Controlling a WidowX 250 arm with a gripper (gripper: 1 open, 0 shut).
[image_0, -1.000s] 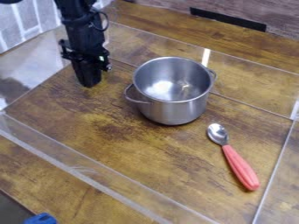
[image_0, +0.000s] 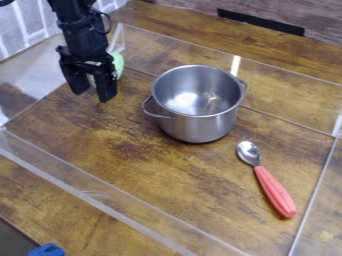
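My black gripper (image_0: 92, 85) hangs at the upper left of the camera view, open, its fingers low over the wooden table. A pale green object (image_0: 116, 63) sits just behind it, partly hidden by the gripper. To the right stands a steel pot (image_0: 195, 120) with side handles, empty as far as shows. A spoon with a red handle (image_0: 273, 189) lies on the table at the lower right.
The wooden table (image_0: 134, 175) is clear in front of the gripper and pot. Clear plastic edges border the work area. A blue object (image_0: 46, 250) shows at the bottom left corner.
My gripper has moved a little left, and its fingers have opened. The pot and spoon have not moved.
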